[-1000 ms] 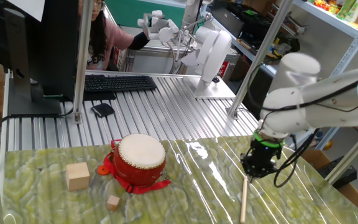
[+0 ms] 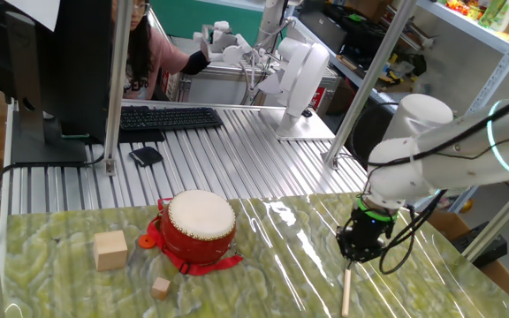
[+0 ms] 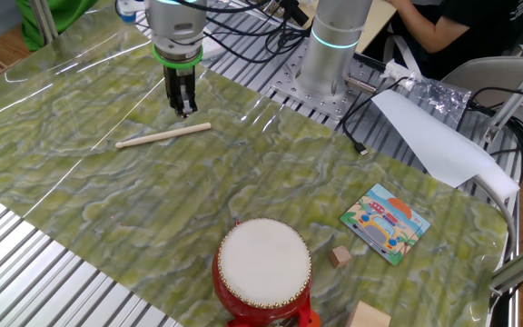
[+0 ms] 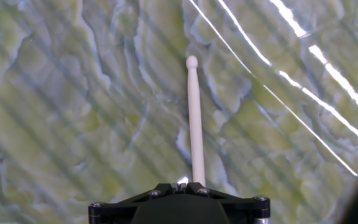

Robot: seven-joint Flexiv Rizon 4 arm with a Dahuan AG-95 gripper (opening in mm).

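Note:
A pale wooden drumstick lies on the green marbled mat, its rounded tip pointing up the wrist view and its lower part hidden behind my gripper. From the side, the gripper hangs just above and behind the stick, apart from it. Its fingers stand close together, shut, with no object visible between them. In exterior view 1 the gripper is over the far end of the stick. A red drum with a white head stands on the mat, well away from the gripper.
Beside the drum are a large wooden block, a small wooden cube and an orange-red disc. A colourful picture card lies flat near the cube. Between stick and drum the mat is clear.
My gripper has shifted slightly to the left and a little lower in exterior view 1. The drumstick, drum and blocks have stayed put.

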